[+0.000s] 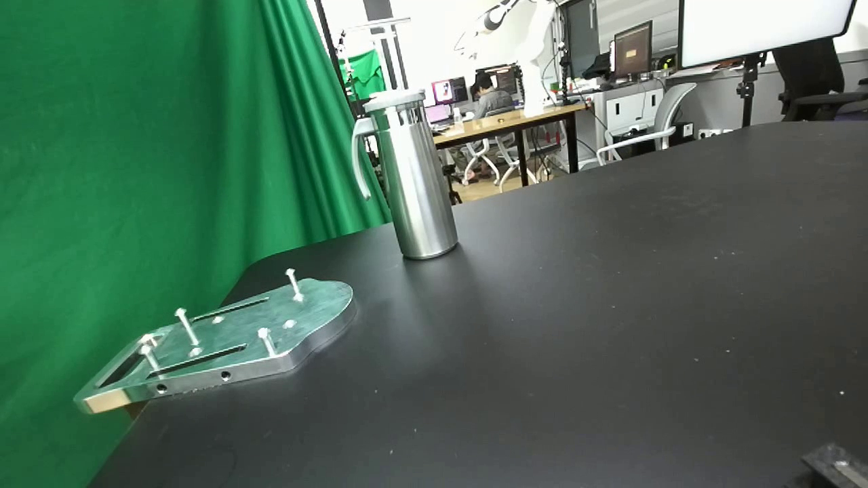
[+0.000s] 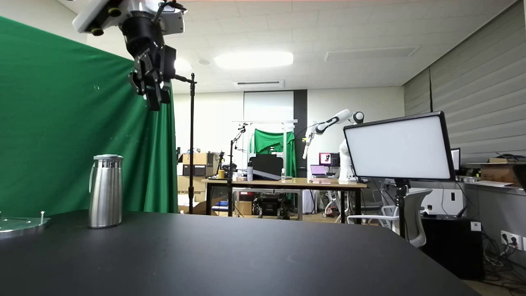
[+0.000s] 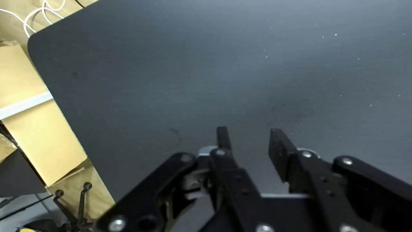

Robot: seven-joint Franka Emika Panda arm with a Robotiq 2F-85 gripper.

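Observation:
A steel pitcher with a pale lid and side handle (image 1: pixel 420 183) stands upright on the black table, near its far left edge; exterior view 2 has the same steel pitcher (image 2: pixel 106 192) at the lower left. High above the table in that view hangs my black gripper (image 2: pixel 153 96), well apart from the pitcher. Seen from the wrist, the gripper points down over bare tabletop, its fingers part open with a gap and nothing between them. No pitcher shows in the wrist view.
A metal plate with several upright bolts (image 1: pixel 244 329) lies at the table's left edge. Behind it hangs a green curtain (image 1: pixel 163 122). The black tabletop (image 1: pixel 569 325) is clear across the middle and right. A light panel (image 2: pixel 399 148) stands beyond the table.

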